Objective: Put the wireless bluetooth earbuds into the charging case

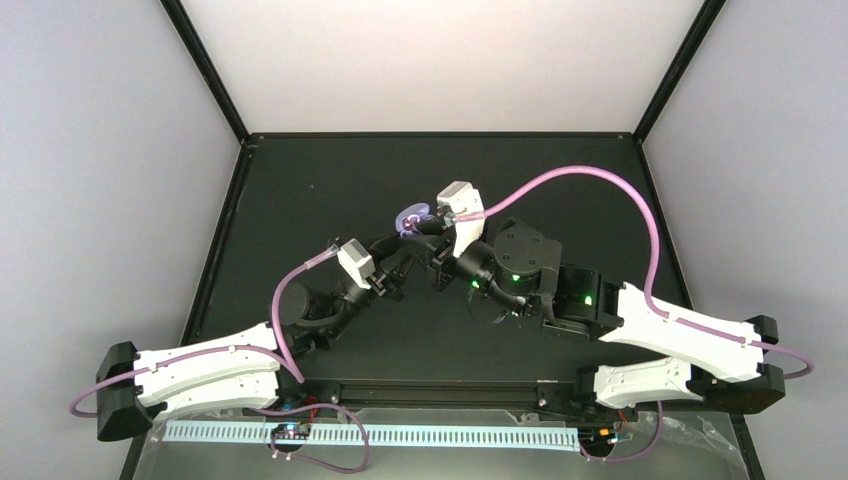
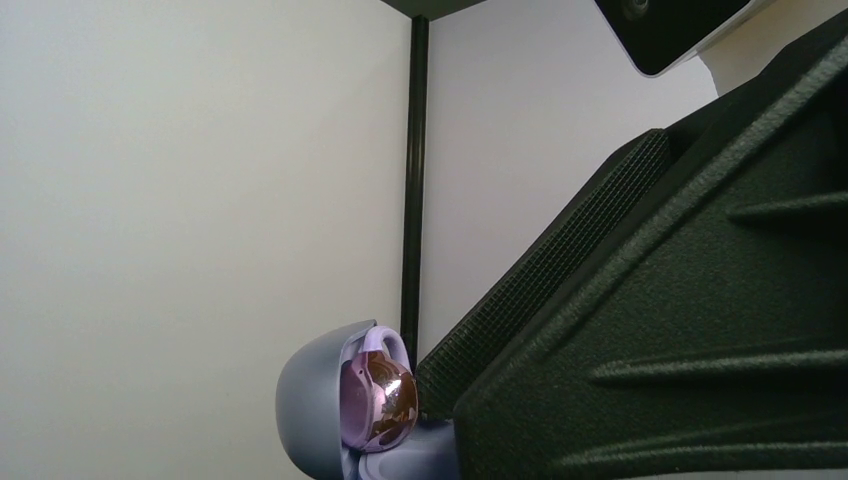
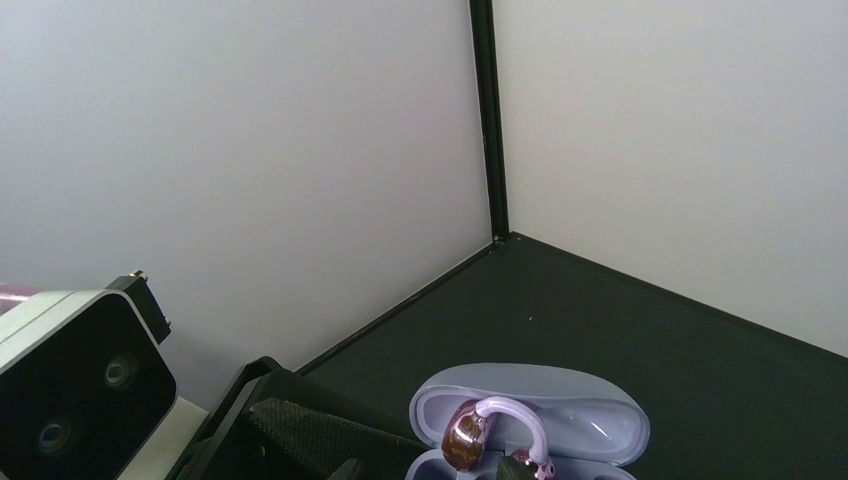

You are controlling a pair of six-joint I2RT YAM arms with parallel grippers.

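The lavender charging case [image 3: 600, 415] stands with its lid raised, held by my left gripper [image 1: 405, 236]. In the left wrist view the case [image 2: 310, 405] is at the bottom, left of the right gripper's large dark finger [image 2: 680, 320]. A purple clip earbud [image 3: 510, 408] with a shiny copper bulb is tipped up against the inside of the lid, not seated in a well. Its bulb also shows in the left wrist view. My right gripper is open, one fingertip overlapping the earbud's lower end. Most of the case base is cut off, so its wells are mostly hidden.
The left arm's camera housing [image 3: 85, 385] sits close by at the left of the right wrist view. Around both arms the black table [image 1: 320, 180] is bare, and light walls enclose it.
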